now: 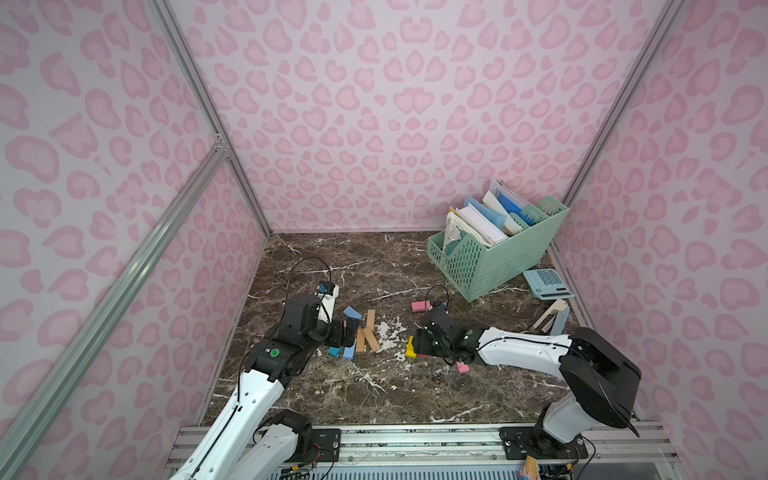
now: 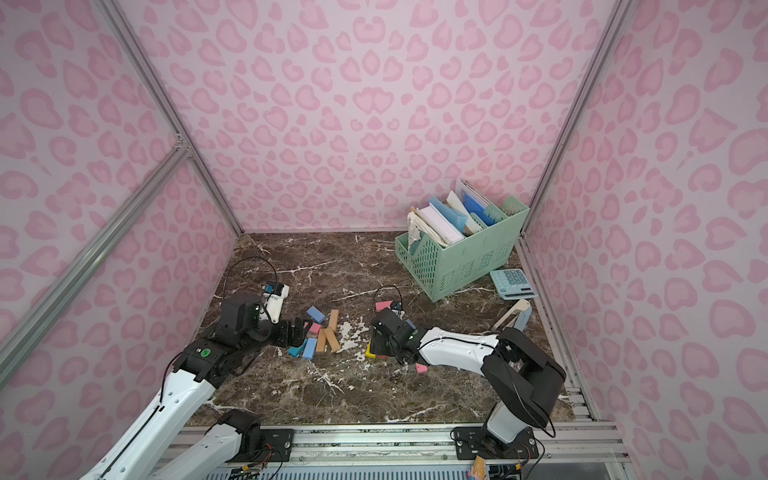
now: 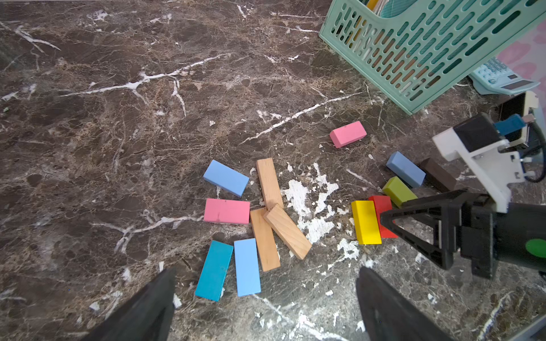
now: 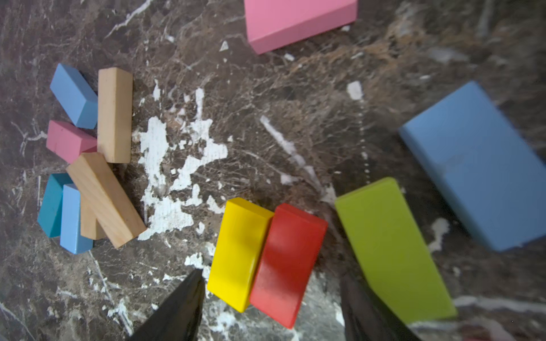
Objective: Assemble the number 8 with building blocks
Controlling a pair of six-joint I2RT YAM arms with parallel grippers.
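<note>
In the left wrist view blue [image 3: 225, 177], pink [image 3: 226, 210], teal [image 3: 213, 270] and wooden blocks [image 3: 287, 232] form a cluster. My left gripper [image 1: 345, 333] hangs open and empty above it. My right gripper is low beside a yellow block [image 4: 239, 250] and a red block [image 4: 289, 261], which lie side by side, with a green block [image 4: 392, 250] and a blue block [image 4: 472, 164] to the right. Its fingers are apart, at the lower edge of the right wrist view, not closed on anything visible.
A green basket of folders [image 1: 504, 256] stands at back right, with a calculator [image 1: 546, 285] beside it. A loose pink block [image 3: 347, 134] lies near the basket. The back left of the table is clear.
</note>
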